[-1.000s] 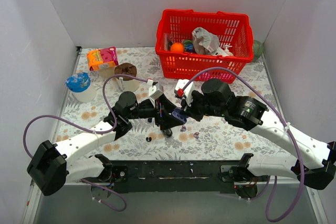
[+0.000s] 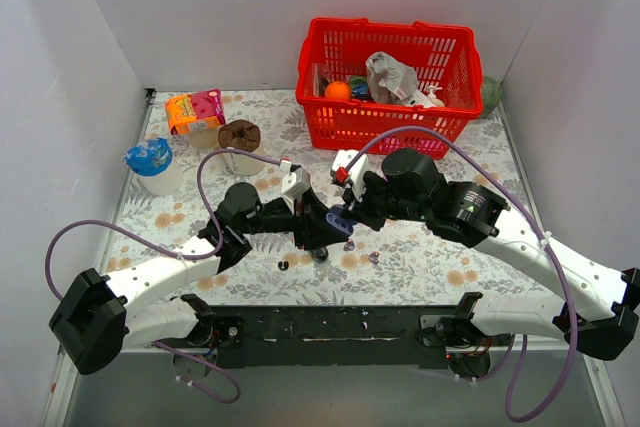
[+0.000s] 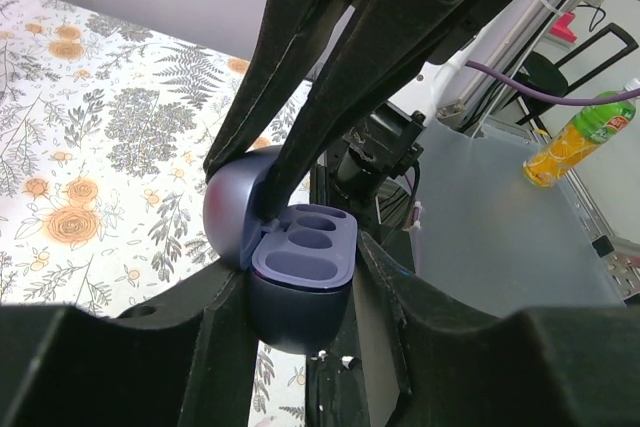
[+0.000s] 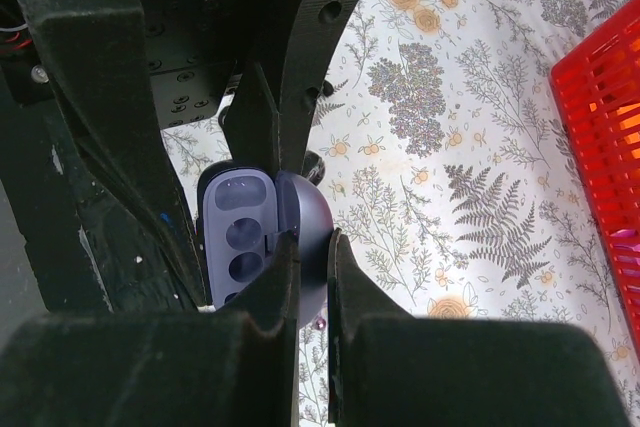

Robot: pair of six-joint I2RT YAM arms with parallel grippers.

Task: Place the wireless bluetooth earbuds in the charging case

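The charging case (image 3: pixel 303 265) is up off the table with its lid raised, and its purple inside shows empty hollows. On its lid (image 4: pixel 313 232) my right gripper is shut, one finger on each side of it. My left gripper straddles the case body, fingers part open; whether both fingers touch it I cannot tell. In the top view the two grippers meet over the table and mostly hide the case (image 2: pixel 339 222). Two small purple pieces, likely the earbuds (image 2: pixel 374 258) (image 2: pixel 349 245), lie on the cloth close by.
Small dark pieces (image 2: pixel 283 265) (image 2: pixel 320 255) also lie under the grippers. A red basket (image 2: pixel 390 127) with goods stands at the back. Jars (image 2: pixel 160 179) and a snack bag (image 2: pixel 195 111) occupy the back left. Patterned cloth is clear at the front.
The left gripper has shifted slightly at the case, down and to the left in the top view. The right arm looks unmoved.
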